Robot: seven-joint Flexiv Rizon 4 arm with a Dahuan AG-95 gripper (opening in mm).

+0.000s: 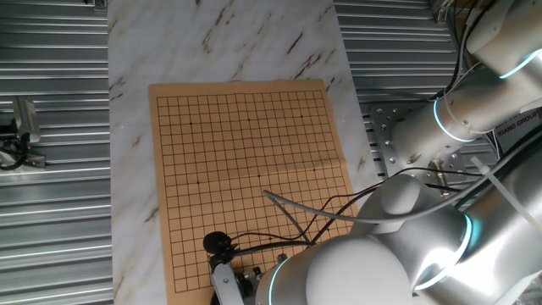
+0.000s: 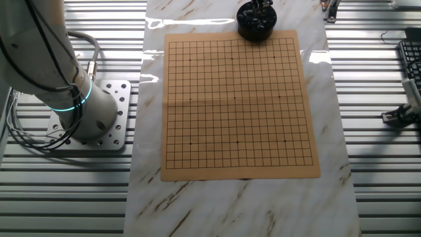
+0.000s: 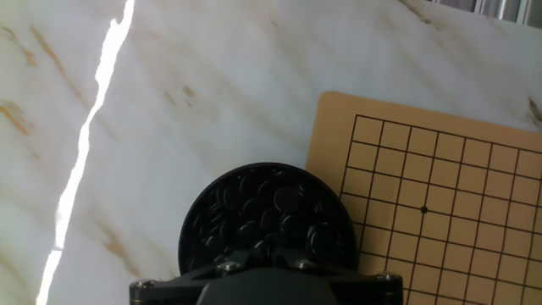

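Observation:
A round black bowl (image 3: 203, 216) full of black stones (image 3: 288, 199) stands on the table beside one corner of the board. My gripper reaches over the bowl's near part in the wrist view. Its dark fingers blend into the stones, so their spacing and anything between them cannot be made out. In exterior view 2 the gripper (image 2: 261, 2) shows only at the top edge, right at the bowl (image 2: 255, 29). The tan grid board (image 2: 240, 172) lies flat, with no stones on its visible part. Exterior view 1 has the bowl and fingers hidden by the arm.
The marble-patterned table (image 2: 197, 204) is clear around the board apart from the bowl. Cables (image 1: 373, 219) from the arm hang across the board in exterior view 1. The arm's base (image 2: 99, 115) stands beside the table on a perforated plate.

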